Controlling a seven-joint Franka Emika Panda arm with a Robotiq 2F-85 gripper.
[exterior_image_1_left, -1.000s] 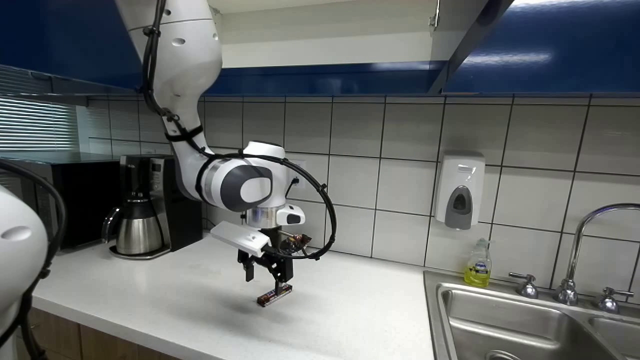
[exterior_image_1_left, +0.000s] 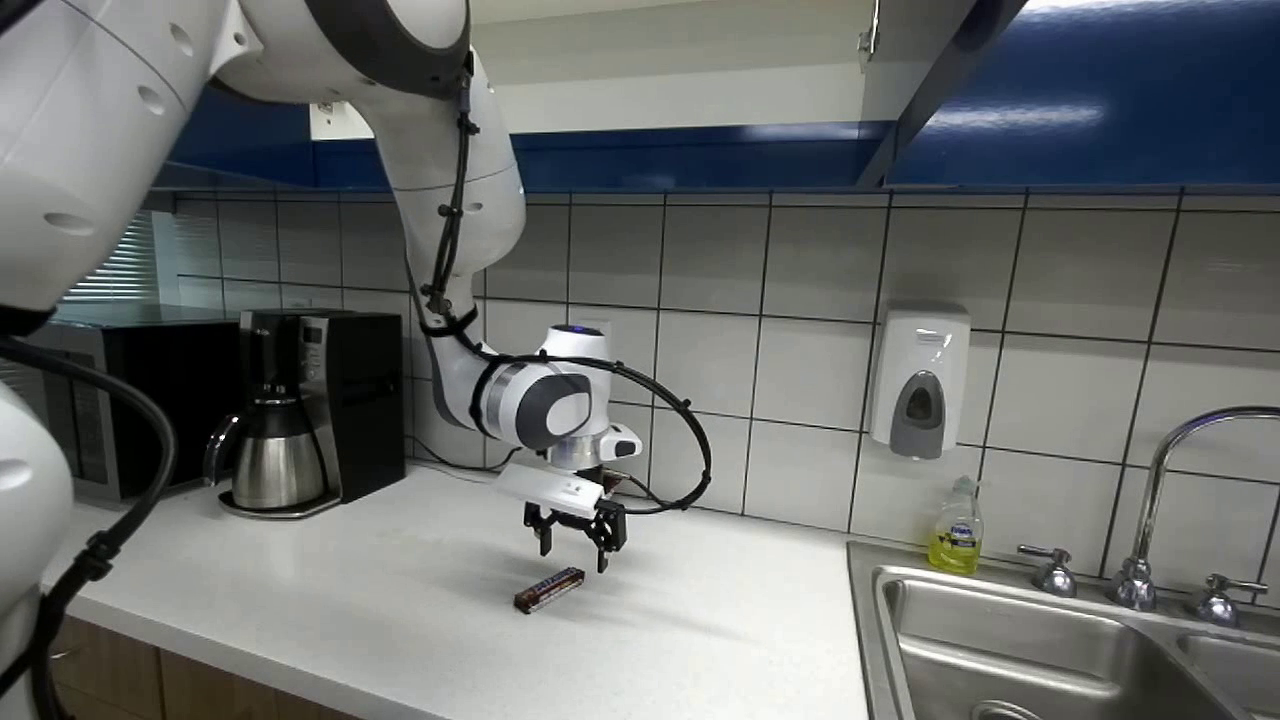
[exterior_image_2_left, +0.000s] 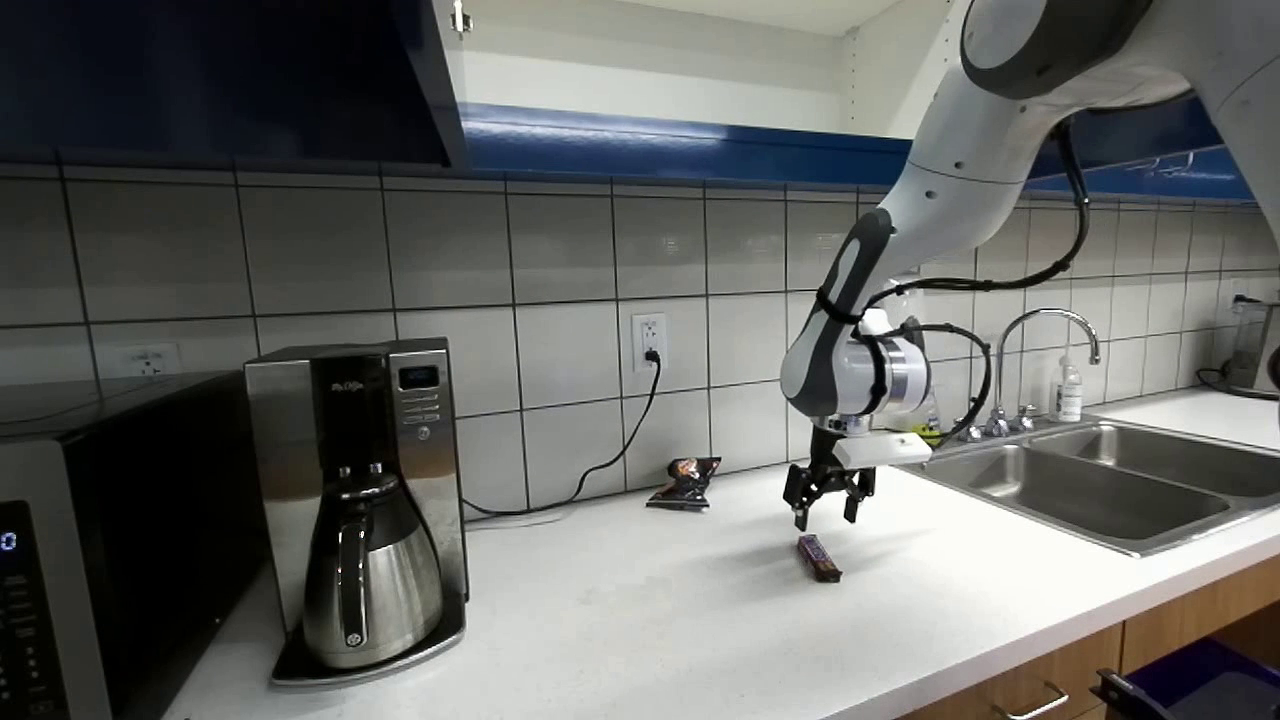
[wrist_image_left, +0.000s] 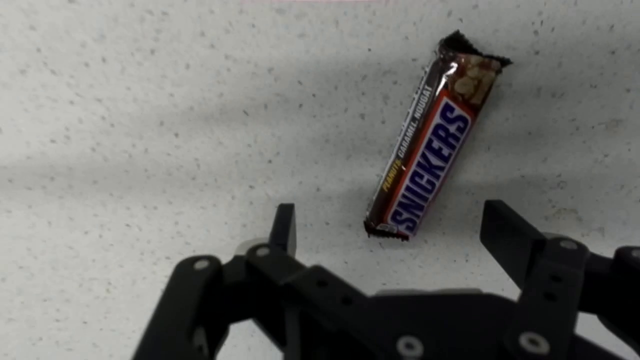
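A Snickers bar (wrist_image_left: 429, 147) in a brown wrapper lies flat on the white counter, slanted in the wrist view. Its lower end points into the space between my fingertips, while most of it extends beyond them. My gripper (exterior_image_1_left: 573, 558) is open above the counter, its fingers pointing down and holding nothing. In exterior view 2 the bar (exterior_image_2_left: 819, 559) rests below and nearer the camera than the gripper (exterior_image_2_left: 828, 516). Clear air separates them.
A dark crinkled snack bag (exterior_image_2_left: 686, 482) stands by the tiled wall. The coffee maker (exterior_image_2_left: 360, 504) and microwave (exterior_image_2_left: 120, 528) occupy the counter's left side. A steel sink (exterior_image_1_left: 1032, 648) and dish soap (exterior_image_1_left: 956, 528) are at the right. Counter around the bar is clear.
My arm has moved toward the back wall and right in exterior view 1, leaving the bar in front of the gripper. The bar has stayed in place, and the snack bag is now mostly hidden in exterior view 1.
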